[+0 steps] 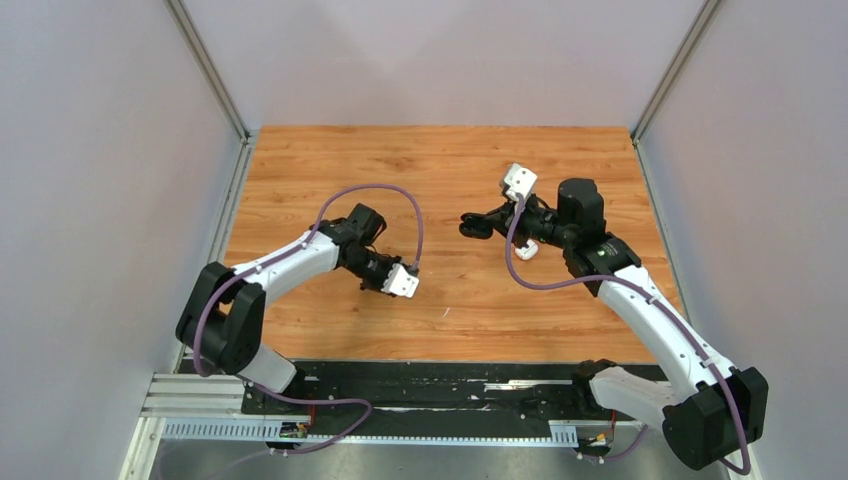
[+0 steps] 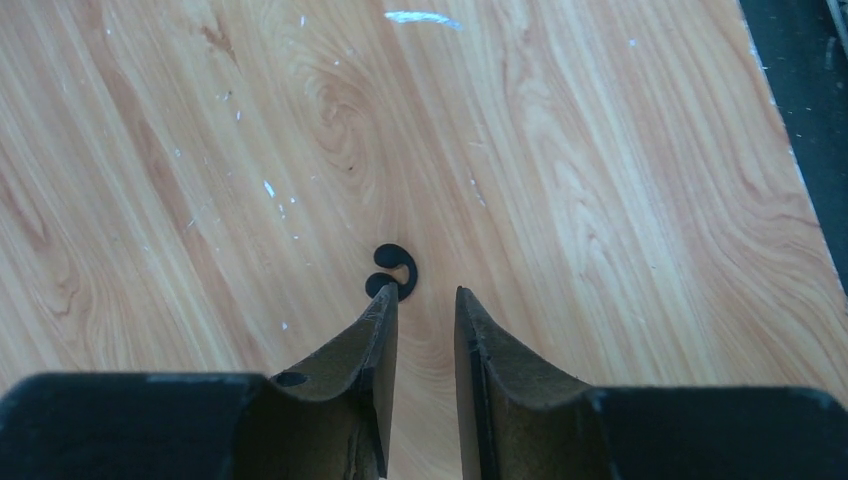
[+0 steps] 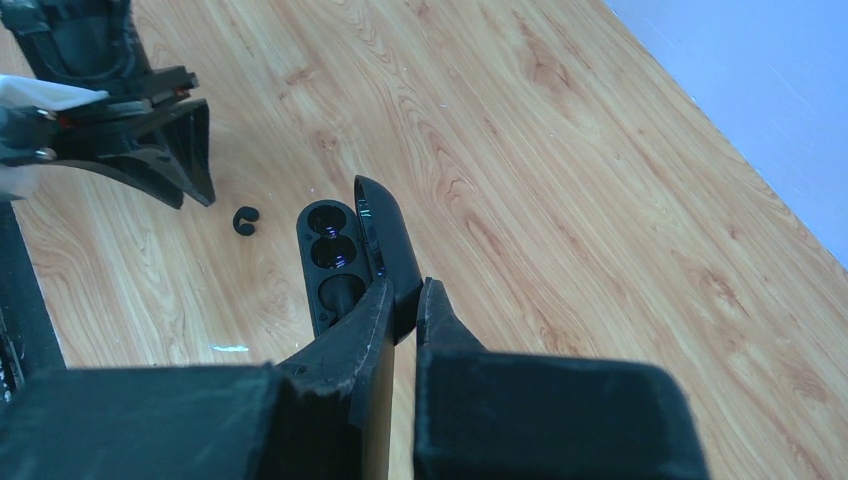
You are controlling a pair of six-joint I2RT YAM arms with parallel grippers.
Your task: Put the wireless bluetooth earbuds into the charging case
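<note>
My right gripper is shut on the black charging case (image 3: 325, 245), held above the table with its lid raised and its round compartments showing. My left gripper hangs low over the table, fingertips a little apart with nothing between them. A small curved black earbud (image 2: 407, 275) lies on the wood just beyond those fingertips in the left wrist view and beside them in the right wrist view. In the top view the left gripper hides it.
The wooden table (image 1: 450, 310) is mostly clear. A small white object (image 1: 527, 250) lies under the right arm. A dark strip (image 1: 430, 380) runs along the front edge, walls stand at the sides and back, and purple cables loop over both arms.
</note>
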